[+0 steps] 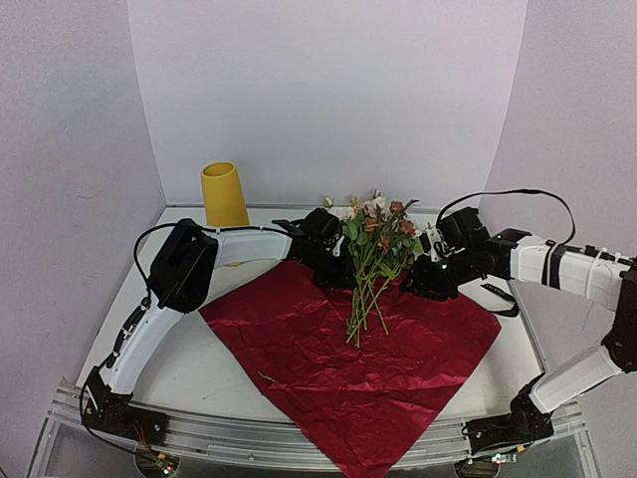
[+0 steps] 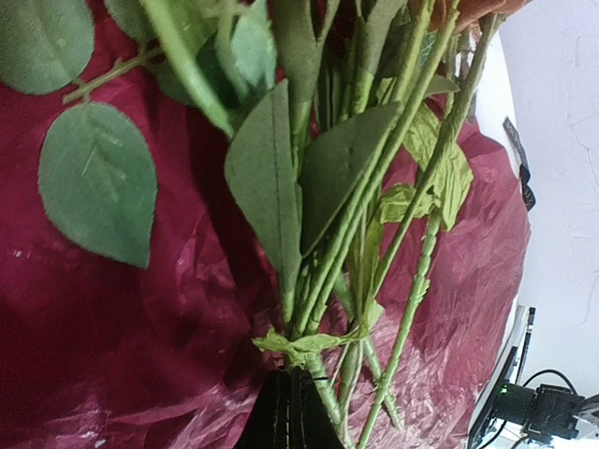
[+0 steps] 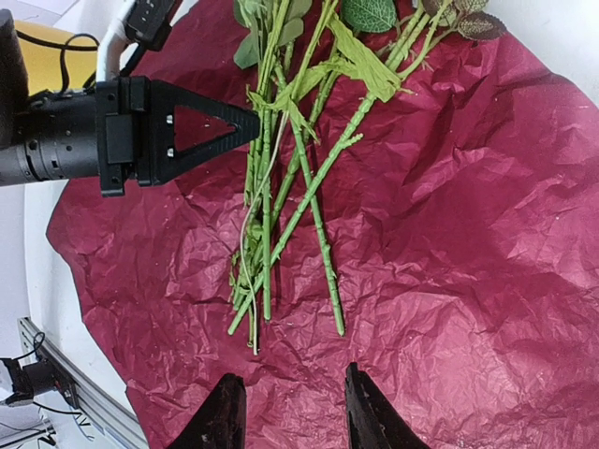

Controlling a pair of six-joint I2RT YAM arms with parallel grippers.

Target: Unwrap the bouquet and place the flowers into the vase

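A loose bunch of flowers, pale and orange-brown blooms on long green stems, lies on dark red wrapping paper. Its stems spread out toward the front. At a light green tie on the stems, my left gripper has its fingers together. Whether a stem or the tie is pinched between the tips cannot be made out. My right gripper stands apart from the flowers with its fingers spread, the stems visible on the paper beyond them. The yellow vase is upright at the back left, behind the left arm.
Red paper covers the middle of the table and hangs over its front edge. A black strap-like item lies at the right. White table shows bare on the front left.
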